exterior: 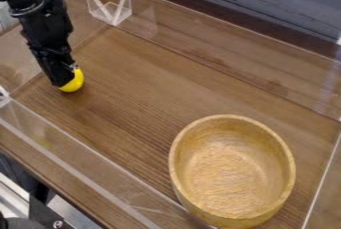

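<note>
My black gripper [59,72] reaches in from the left edge, low over the wooden table, at a small yellow object [74,82]. The gripper's tip overlaps the object's left side; whether it touches or holds it, and whether it is open or shut, I cannot tell at this size.
A large round tan bowl [232,168] sits at the lower right of the table [173,74]. A clear plastic V-shaped piece [112,8] stands at the upper left. The middle and upper right of the table are clear.
</note>
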